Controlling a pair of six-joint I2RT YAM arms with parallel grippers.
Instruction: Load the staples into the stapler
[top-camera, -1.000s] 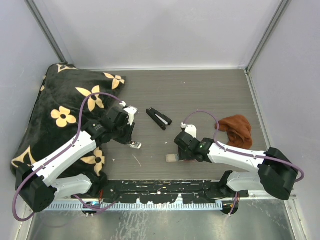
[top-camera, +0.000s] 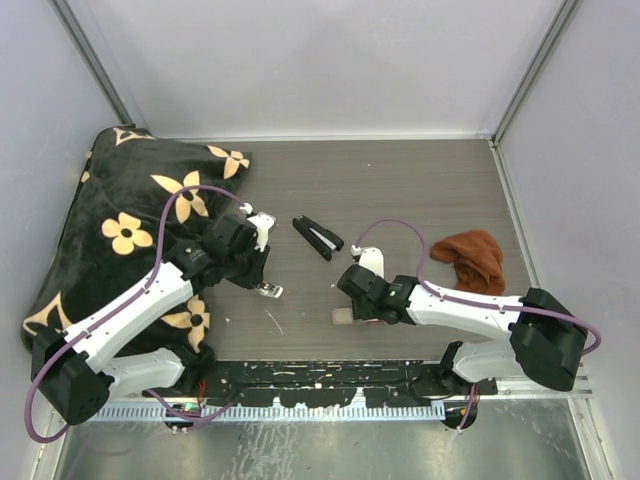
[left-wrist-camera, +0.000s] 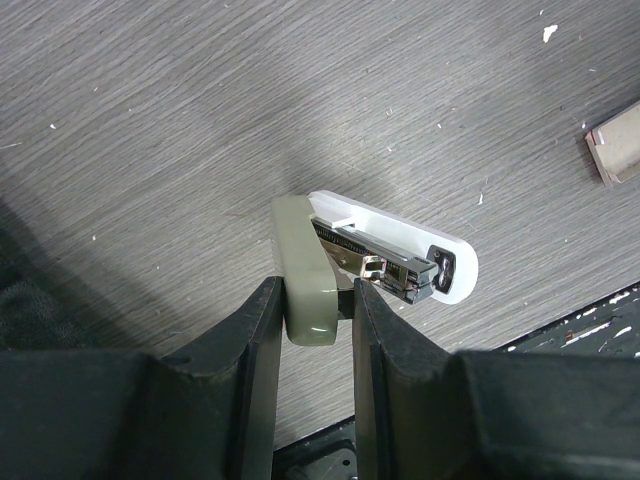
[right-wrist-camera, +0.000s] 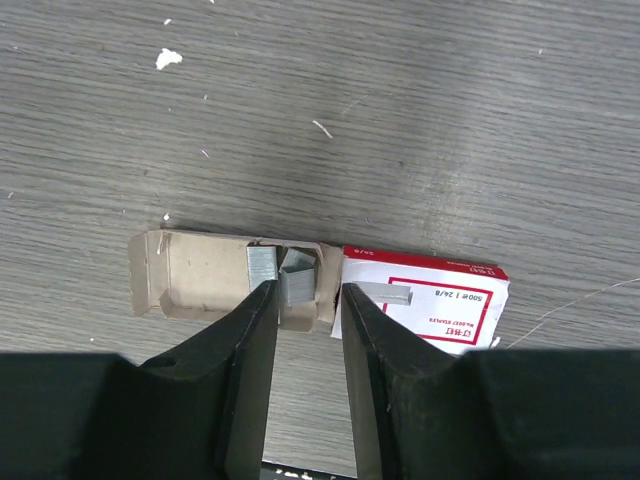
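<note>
In the left wrist view, a white-and-beige stapler is folded open with its metal magazine exposed. My left gripper is shut on its beige end, just over the table. An open cardboard staple box lies in the right wrist view, its red-and-white sleeve beside it on the right. Inside the box, grey staple strips sit at the end near the sleeve; another small strip lies on the sleeve. Above box and sleeve, my right gripper is part open, with nothing held between its fingers.
A black stapler lies unfolded behind the arms. To the right is a brown cloth, and a dark flowered blanket covers the left side. Bare table stretches across the back.
My right gripper has moved a little to the left over the staple box. The left arm and its stapler have stayed still.
</note>
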